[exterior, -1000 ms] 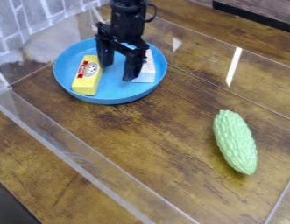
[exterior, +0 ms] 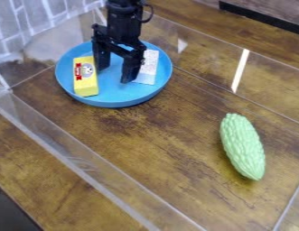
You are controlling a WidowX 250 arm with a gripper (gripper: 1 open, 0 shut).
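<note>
My black gripper (exterior: pixel 116 54) is low over a round blue plate (exterior: pixel 116 95) near the top middle, its fingers apart. On the plate's left stands a yellow box (exterior: pixel 85 77) with a small printed face; on its right lies a white block (exterior: pixel 146 67), partly behind the gripper. Whether the fingers touch either item is unclear.
A long green vegetable (exterior: pixel 242 146), like bitter melon or cabbage, lies on the wooden table (exterior: pixel 139 171) at the right. A clear plastic-like edge runs along the left. The lower middle of the table is bare.
My gripper has shifted slightly to the left over the plate, toward the yellow box. The plate looks much the same, but the yellow box has turned, its top end moving left.
</note>
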